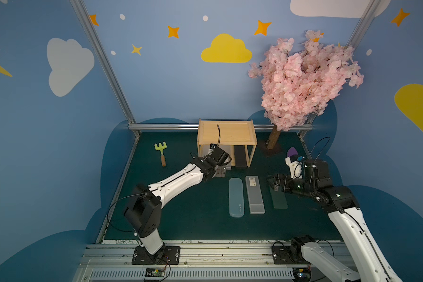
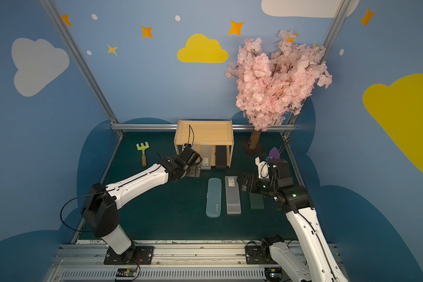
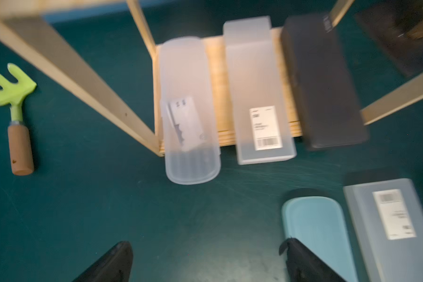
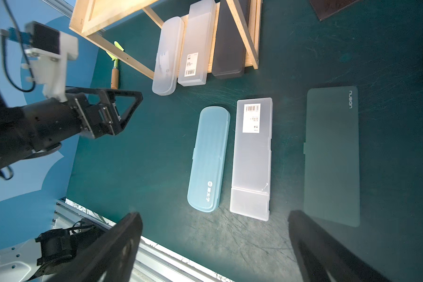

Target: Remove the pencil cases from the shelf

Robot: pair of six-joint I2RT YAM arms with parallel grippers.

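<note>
The wooden shelf (image 1: 226,129) holds three pencil cases on its lower board: a rounded translucent case (image 3: 190,159), a translucent case with a label (image 3: 256,80) and a black case (image 3: 322,84). My left gripper is open just in front of the shelf, empty, above the floor. A light blue case (image 4: 209,155), a grey translucent case (image 4: 251,159) and a dark green case (image 4: 331,150) lie on the floor in front. My right gripper hangs open and empty over these cases at the right.
A toy rake (image 1: 162,159) lies left of the shelf. An artificial blossom tree (image 1: 305,80) stands behind right, with a purple object (image 2: 273,152) near it. The floor at front left is clear.
</note>
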